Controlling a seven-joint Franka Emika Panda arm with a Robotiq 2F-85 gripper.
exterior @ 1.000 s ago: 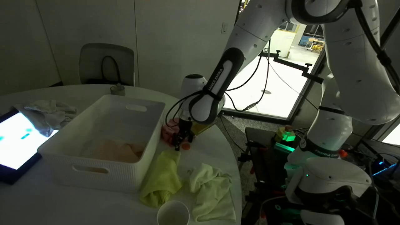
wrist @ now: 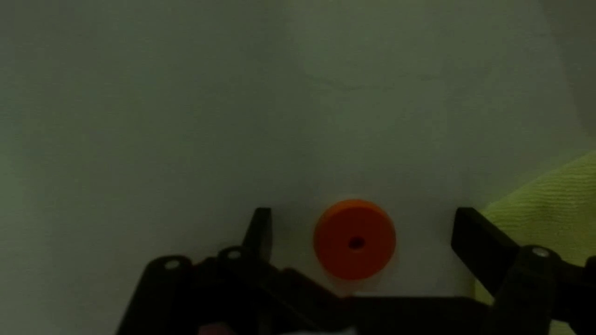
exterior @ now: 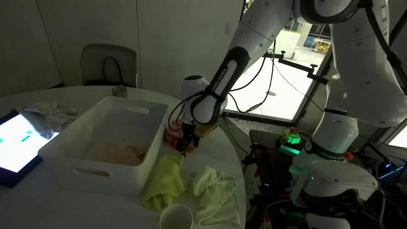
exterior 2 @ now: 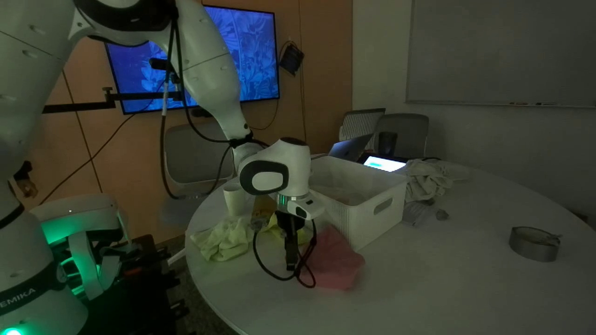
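Between the spread fingers of my open gripper, an orange-red disc (wrist: pixel 355 240) with a small dark hole shows in the wrist view. Neither finger touches it there. In exterior view 1 the disc (exterior: pixel 189 149) lies on the white table, right beside the fingertips. A yellow cloth (wrist: pixel 550 206) reaches up to the right finger in the wrist view; the same yellow cloth (exterior: pixel 166 183) lies against the box in exterior view 1. Behind the gripper is a red-pink cloth (exterior 2: pixel 333 259), best seen in exterior view 2.
The large white box (exterior: pixel 91 179) holds an orange-pink cloth (exterior: pixel 120 153). A pale green cloth (exterior: pixel 215 194) and a white cup (exterior: pixel 176 217) are near the table's edge. Grey cloths (exterior 2: pixel 427 178) and a tape roll (exterior 2: pixel 534 244) lie farther off. Bare table surrounds the roll.
The gripper has moved slightly, lower and a little to the right in exterior view 1, closer about the disc. The cloths and box stay where they were.
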